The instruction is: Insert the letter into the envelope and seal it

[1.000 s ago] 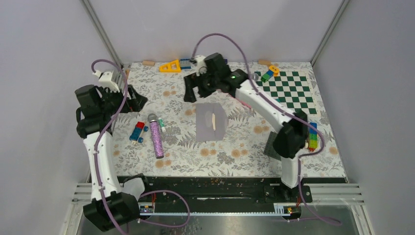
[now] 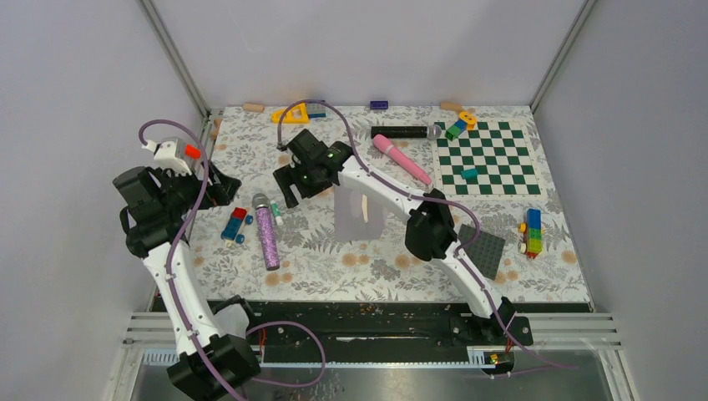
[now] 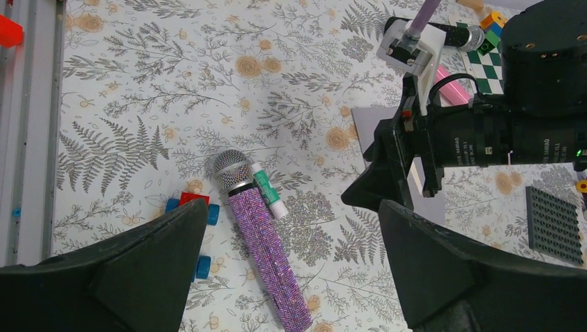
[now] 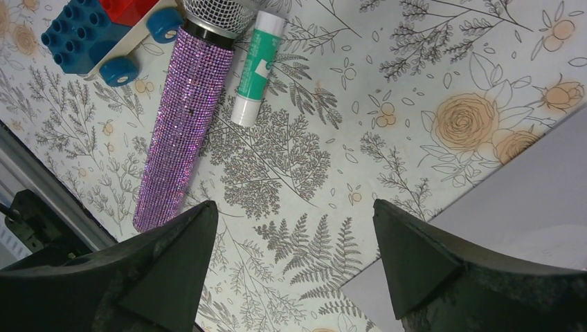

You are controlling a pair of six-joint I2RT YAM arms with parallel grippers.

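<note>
The grey-lilac envelope [image 2: 346, 224] lies flat mid-table, and a narrow cream strip [image 2: 365, 209] shows along its middle. Whether a letter is inside cannot be made out. Left of it, a green and white glue stick [image 4: 257, 69] rests beside the head of the purple glitter microphone. My right gripper [image 2: 288, 189] is open and empty, above the table between glue stick and envelope; its view catches the envelope's edge [image 4: 512, 200] at the lower right. Open and empty too, my left gripper [image 2: 225, 184] hangs over the left edge of the table.
The purple microphone [image 4: 181, 124] and a toy brick car [image 2: 236, 224] lie close to the glue stick. Farther right are a pink microphone [image 2: 403, 159], a black microphone [image 2: 401, 132], a chessboard [image 2: 522, 159] and a dark baseplate [image 2: 493, 251]. Front centre of the table is clear.
My right arm has swung left and toward the front, from above the envelope's back edge to its left side. The left arm has shifted slightly left. Objects on the table stay put.
</note>
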